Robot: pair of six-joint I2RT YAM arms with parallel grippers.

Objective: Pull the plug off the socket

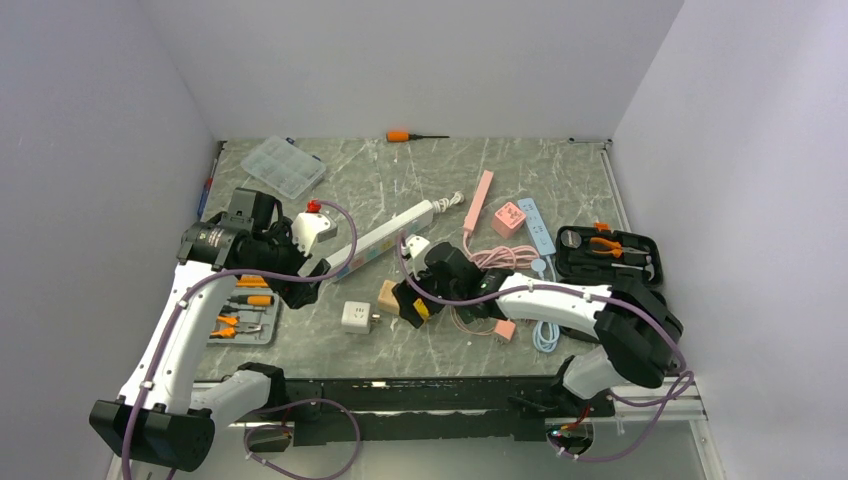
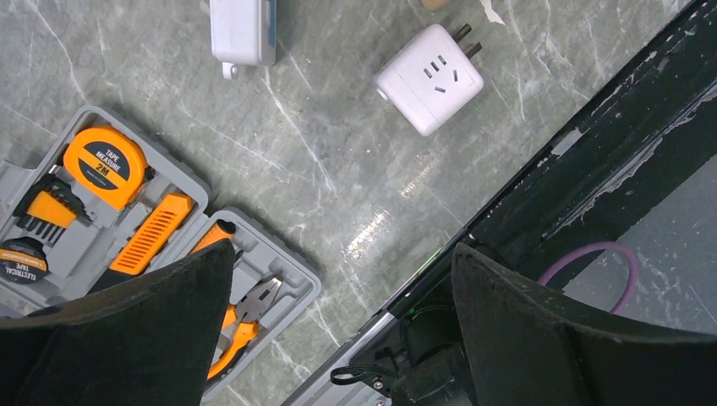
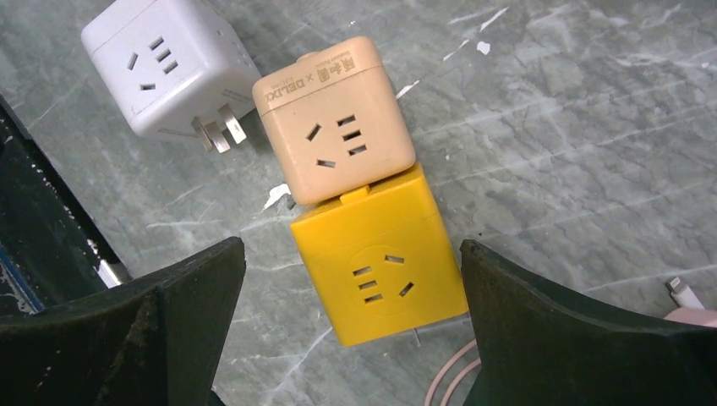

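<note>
In the right wrist view, a yellow cube plug [image 3: 380, 262] lies between the parted fingers of my right gripper [image 1: 422, 306], which is open. Its right side is close to the right finger [image 3: 516, 313]; clear space shows on the left. The yellow cube abuts a beige cube socket [image 3: 338, 118]; whether prongs join them is hidden. Beyond is a white cube plug [image 3: 169, 68], its prongs bare. My left gripper stands open over the table's left side, with nothing between its fingers.
A long white power strip [image 1: 385, 240] runs diagonally behind the cubes. A grey tool case [image 2: 199, 199] sits beneath the left gripper's side. Pink cables [image 1: 505, 257] and a black tool case [image 1: 610, 258] lie to the right. Bare table shows in front of the cubes.
</note>
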